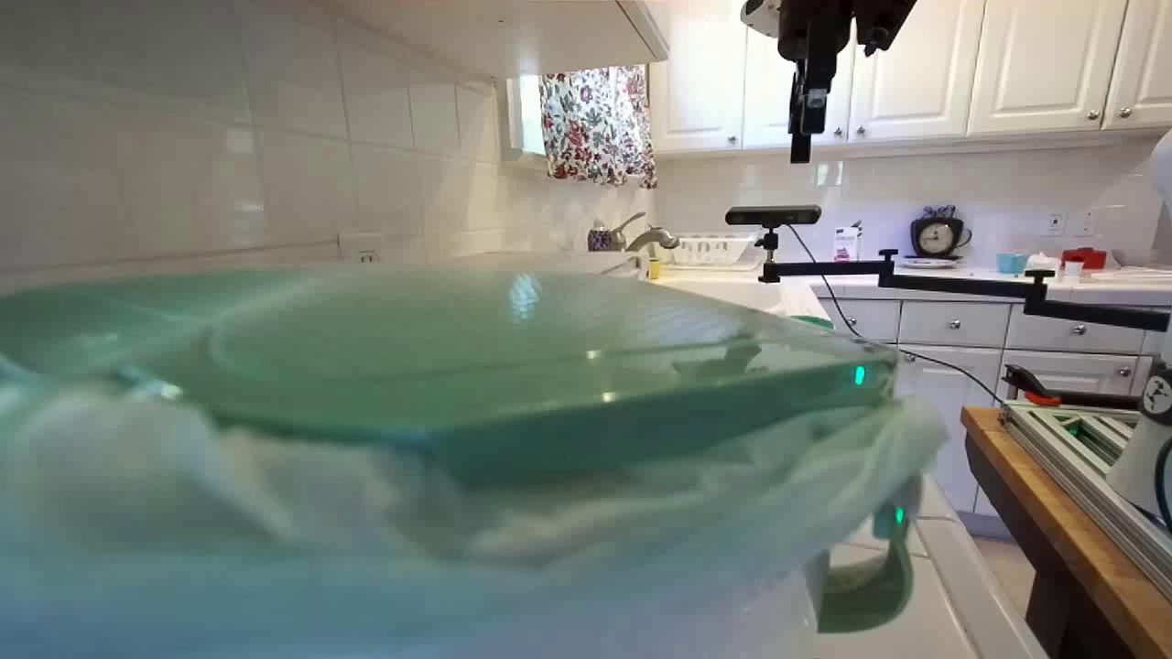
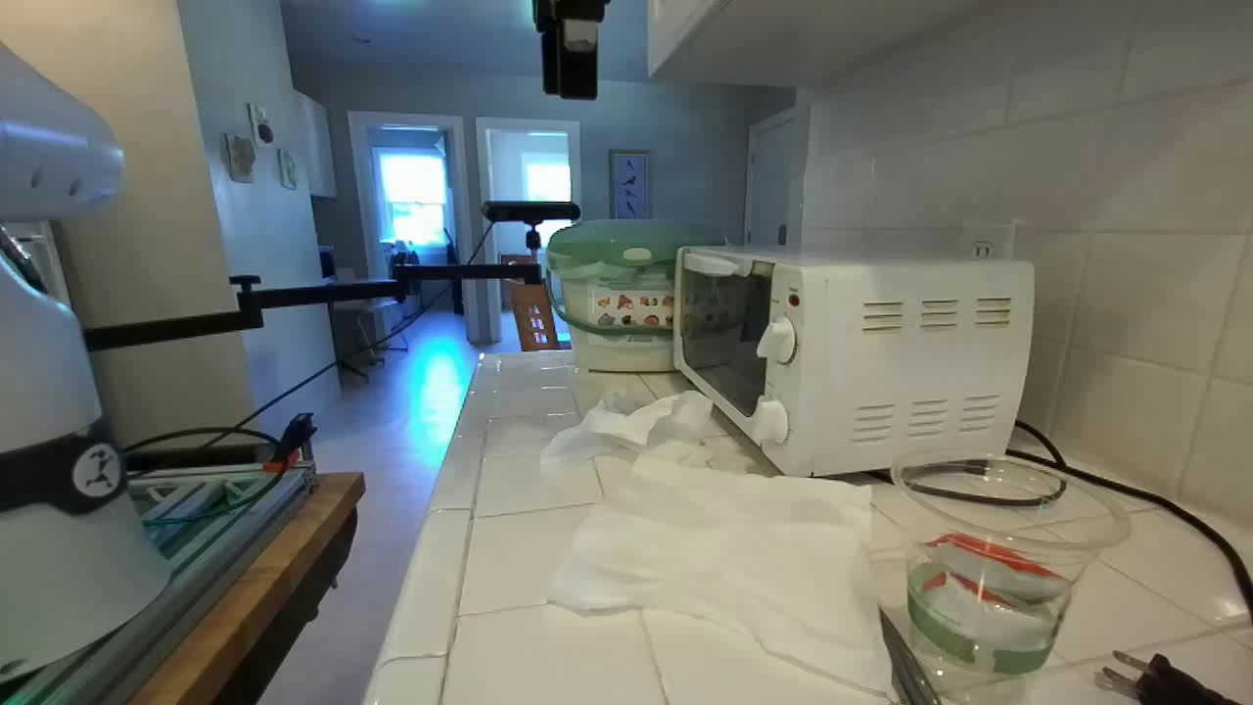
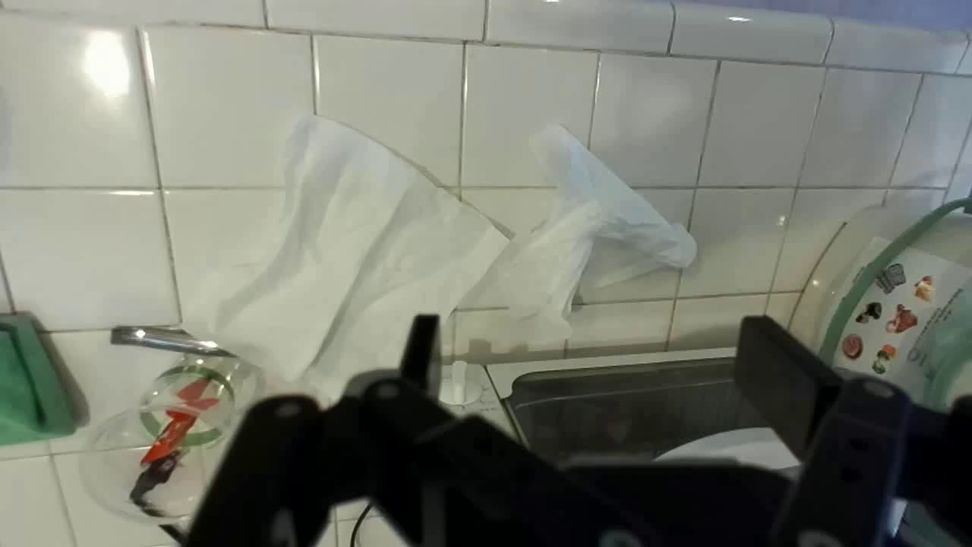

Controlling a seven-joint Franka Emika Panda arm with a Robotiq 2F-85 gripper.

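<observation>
My gripper is open in the wrist view, its two black fingers wide apart with nothing between them. In both exterior views the gripper (image 2: pixel 571 82) hangs high over the counter, clear of everything. A flat white paper towel (image 3: pixel 355 246) lies on the tiles, and a crumpled white paper towel (image 3: pixel 592 228) lies beside it, touching or nearly so. Behind them stands the white toaster oven (image 2: pixel 904 352), its dark glass door (image 3: pixel 629 406) below and between my fingers in the wrist view. The clear plastic cup (image 2: pixel 993 587) holds red and white wrappers.
A green-lidded container (image 2: pixel 623 294) stands beyond the oven; a green lid fills much of exterior view 1. Tongs-like metal (image 3: pixel 168 339) and a green cloth-like item (image 3: pixel 32 378) lie near the cup. A black plug (image 2: pixel 1163 681) rests at the right. Tiles along the counter's front edge are bare.
</observation>
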